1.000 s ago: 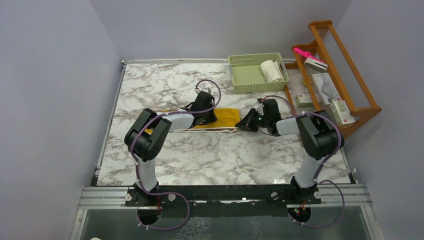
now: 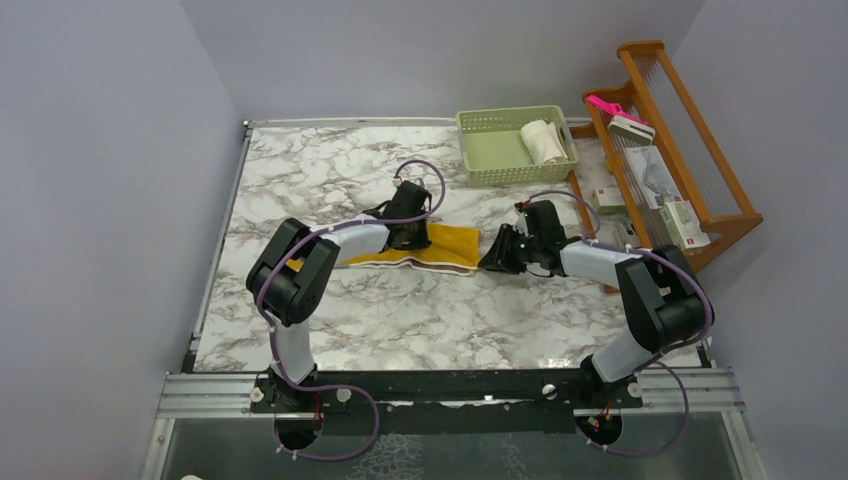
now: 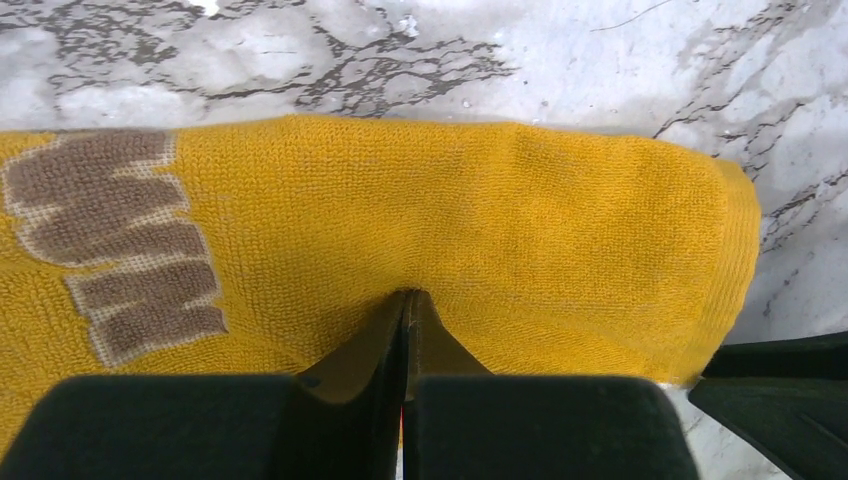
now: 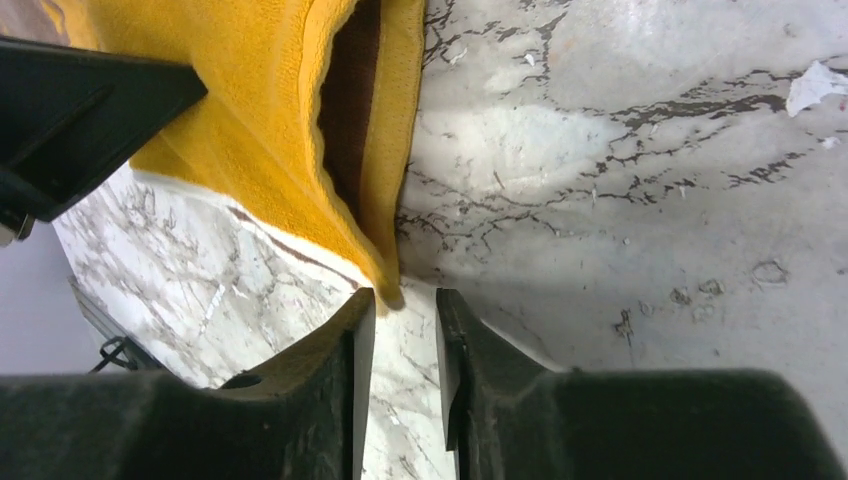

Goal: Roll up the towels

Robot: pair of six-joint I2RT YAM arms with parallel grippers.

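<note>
A yellow towel with a white-edged strip lies lengthwise on the marble table, partly hidden under my left arm. In the left wrist view it shows a brown patterned patch. My left gripper is shut, its tips pressed into the towel's middle fabric. My right gripper stands part open at the towel's right end, its tips either side of or just by the folded corner; I cannot tell that it grips any cloth.
A green basket with a rolled white towel sits at the back right, beside a wooden rack with boxes. The table's front is clear.
My right gripper has shifted slightly toward the front and its fingers have parted. The towel's right end has shifted a little. The left gripper stays nearly in place.
</note>
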